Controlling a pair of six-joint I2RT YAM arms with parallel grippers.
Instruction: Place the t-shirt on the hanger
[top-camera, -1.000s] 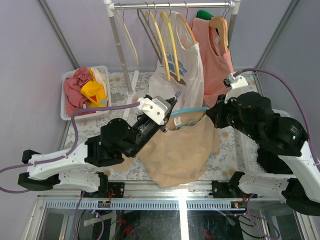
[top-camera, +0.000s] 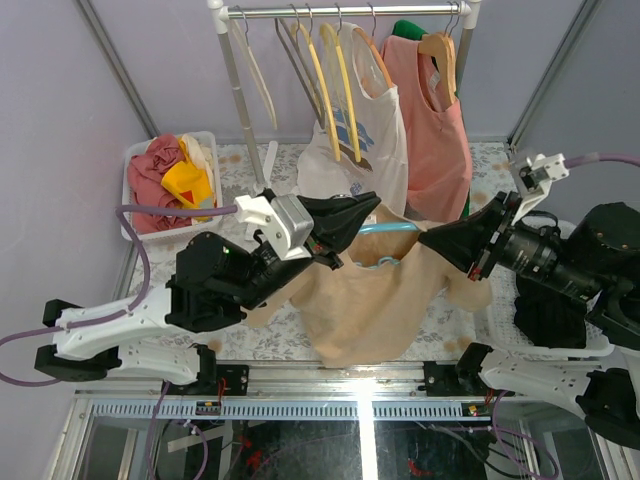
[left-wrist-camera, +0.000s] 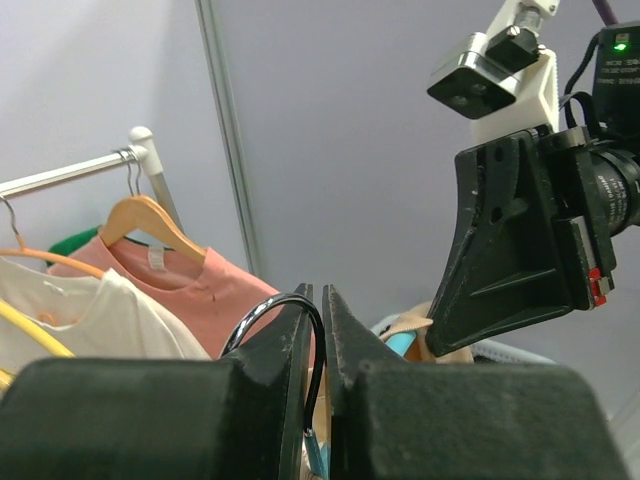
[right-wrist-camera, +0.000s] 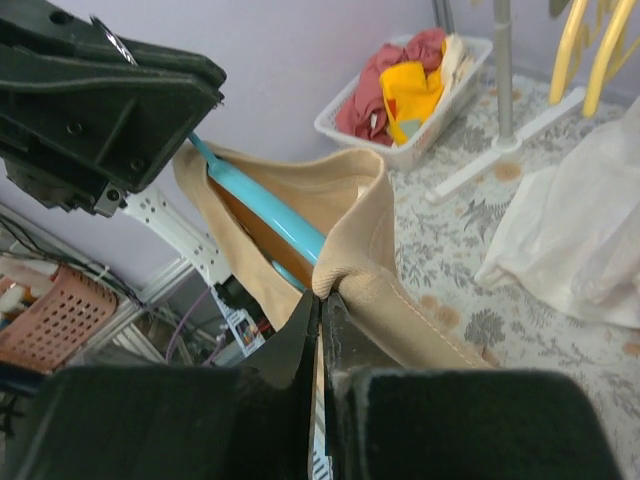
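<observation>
A beige T-shirt (top-camera: 360, 310) hangs in front of me, a light blue hanger (top-camera: 388, 227) inside its neck opening. My left gripper (top-camera: 365, 205) is shut on the hanger's hook, the black wire loop (left-wrist-camera: 270, 306) rising above its fingers. My right gripper (top-camera: 425, 236) is shut at the shirt's right side of the collar; in the right wrist view the folded beige fabric (right-wrist-camera: 355, 270) lies at its fingertips over the hanger's bar, with the left gripper beyond at the upper left.
The rack (top-camera: 300, 11) at the back holds hangers, a white top (top-camera: 340, 170) and a pink top (top-camera: 430, 150). A basket of clothes (top-camera: 145, 225) stands back left, a basket with dark cloth (top-camera: 545, 310) at right, behind the right arm.
Both arms have shifted; the right arm has turned and swung outward, lifting the shirt's right side. The shirt's neckline and sleeve now stand higher around the hanger's right part.
</observation>
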